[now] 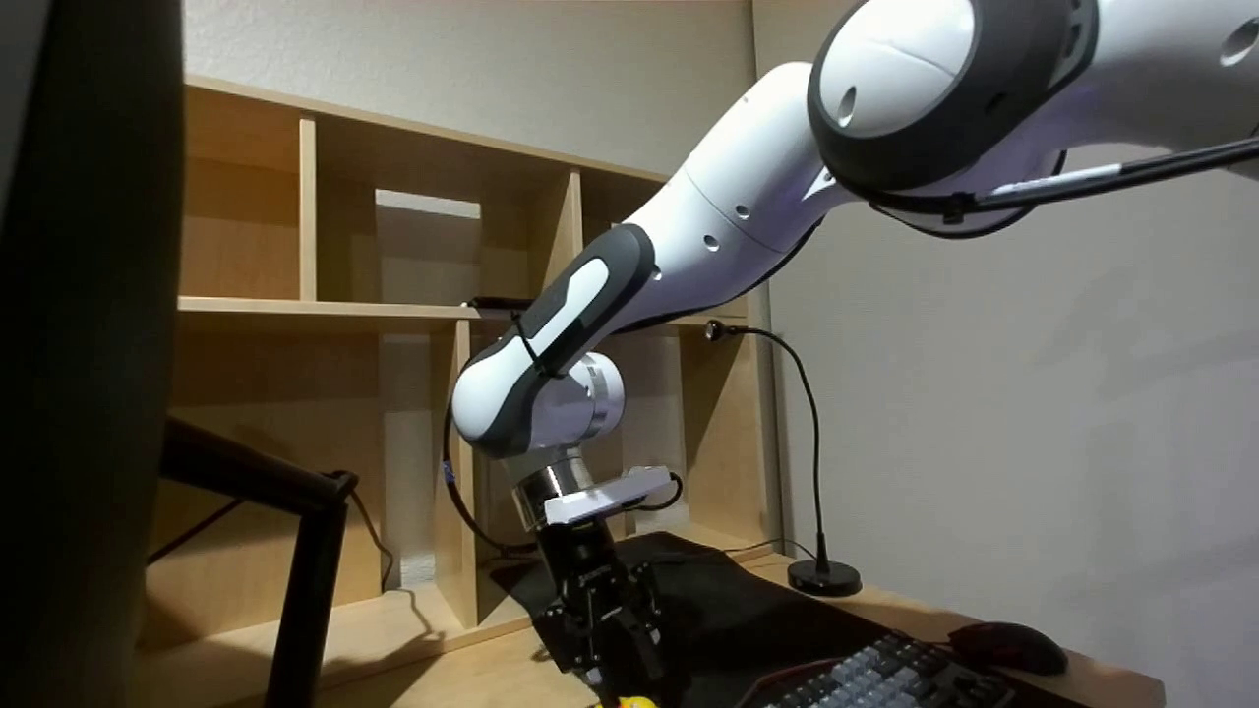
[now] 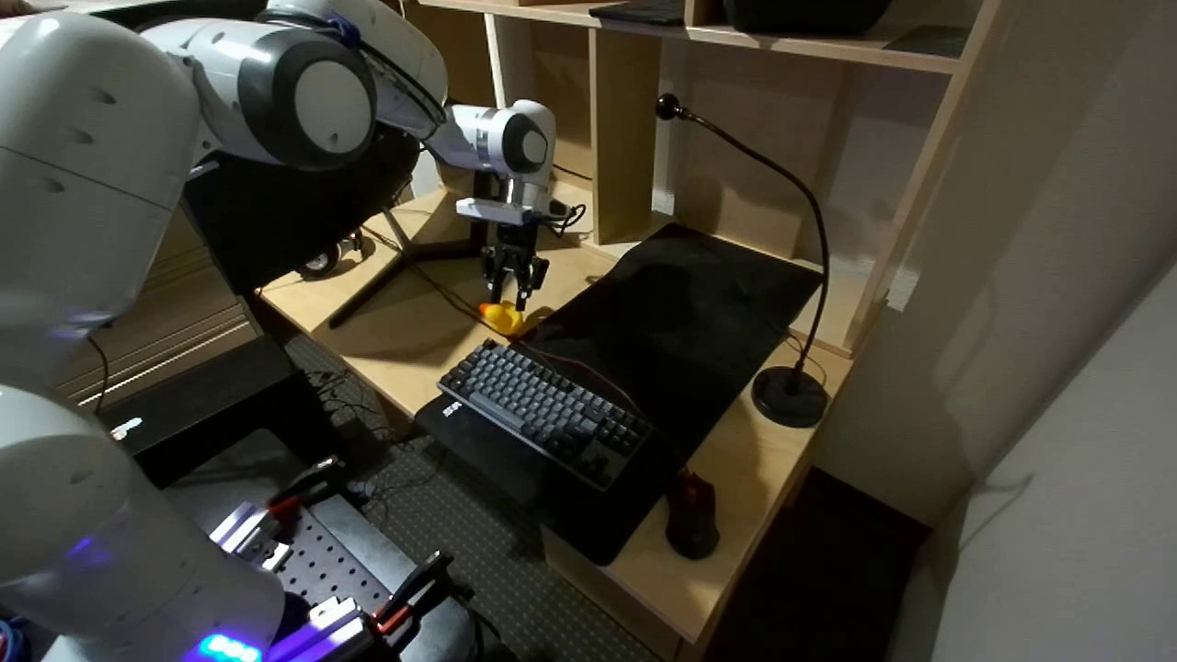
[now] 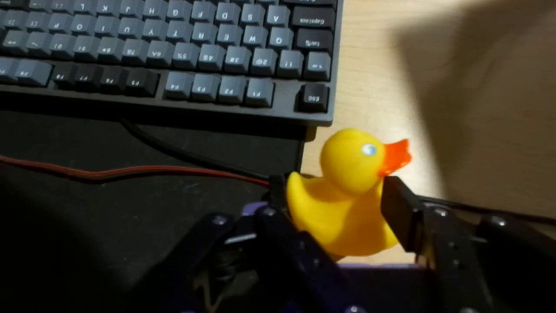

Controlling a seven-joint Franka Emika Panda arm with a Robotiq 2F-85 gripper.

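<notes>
A yellow rubber duck (image 3: 341, 219) with an orange beak is upright between the fingertips of my gripper in the wrist view. The fingers stand partly open: one finger is by the duck's tail, the other (image 3: 402, 214) overlaps its breast below the beak. Whether either finger still touches it, I cannot tell. From the second exterior view, the duck (image 2: 503, 319) appears at desk level beside the keyboard's corner, below my gripper (image 2: 508, 302). Only a yellow sliver of the duck (image 1: 634, 702) shows at the bottom edge of the first exterior view.
A dark keyboard (image 2: 541, 408) sits close by on a black desk mat (image 2: 673, 320). Cables run past the duck. A mouse (image 2: 691, 515) and a gooseneck lamp (image 2: 790, 395) stand farther right. Shelving (image 1: 389, 309) rises behind; bare desk (image 2: 403, 331) lies left of the duck.
</notes>
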